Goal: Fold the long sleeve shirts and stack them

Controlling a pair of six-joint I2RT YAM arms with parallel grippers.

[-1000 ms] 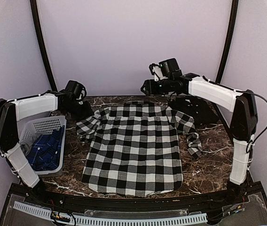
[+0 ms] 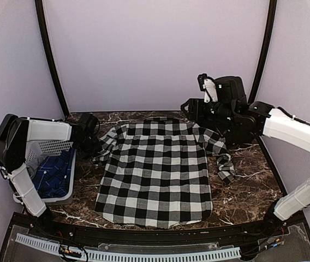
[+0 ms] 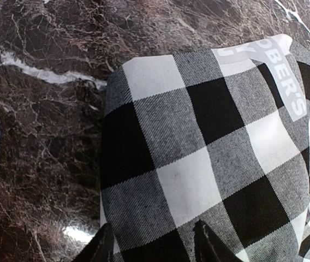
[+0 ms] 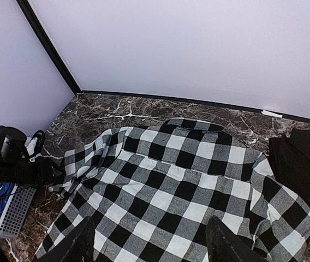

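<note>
A black-and-white checked shirt [image 2: 158,174] lies spread flat in the middle of the table, its collar toward the back wall. Its left sleeve [image 2: 108,143] bends out to the left, and the right sleeve [image 2: 224,162] angles down on the other side. Over the left sleeve's end is my left gripper, open, with checked cloth below its fingertips and none seen pinched. My right gripper hangs high above the shirt at the back right, its fingers apart and empty. A dark folded shirt [image 4: 299,164] rests at the back right, mostly behind the right arm from above.
At the left stands a white basket [image 2: 72,177] holding blue checked cloth [image 2: 54,174], close beside the left arm. Bare marble table [image 2: 250,188] shows at the right. A wall [image 2: 160,54] closes off the back.
My left gripper has come down and toward the front over the left sleeve. The right gripper has moved to the right and slightly forward. The checked shirt lies essentially as before.
</note>
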